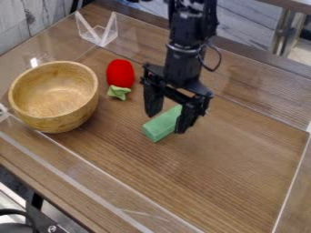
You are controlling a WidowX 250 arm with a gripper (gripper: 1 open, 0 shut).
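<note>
My black gripper (172,107) is lowered over a green block (162,127), its two fingers apart on either side of the block's upper part; whether they touch it is not clear. The block lies diagonally on the light wooden table (231,173), its upper end partly hidden by the gripper.
A wooden bowl (55,100) stands at the left. A red object (120,72) and a small green star-shaped piece (118,93) lie between bowl and gripper. A clear wire or plastic item (97,32) is at the top left. The right and front table are clear.
</note>
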